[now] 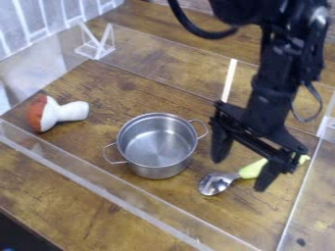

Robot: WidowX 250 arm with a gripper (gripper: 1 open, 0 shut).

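My black gripper (246,152) is low at the right, open, its fingers over the yellow-green handle (296,162) of the spoon (216,182). Part of that handle is hidden behind the fingers. A steel pot (157,147) with two wire handles sits at the centre, left of the gripper. At the far left a white toy with an orange-red cap (46,114) lies on its side on the wooden table (98,201).
Clear plastic walls (314,206) border the work area at the front, left and right. A small clear plastic stand (96,44) is at the back left. The table's back middle is bare.
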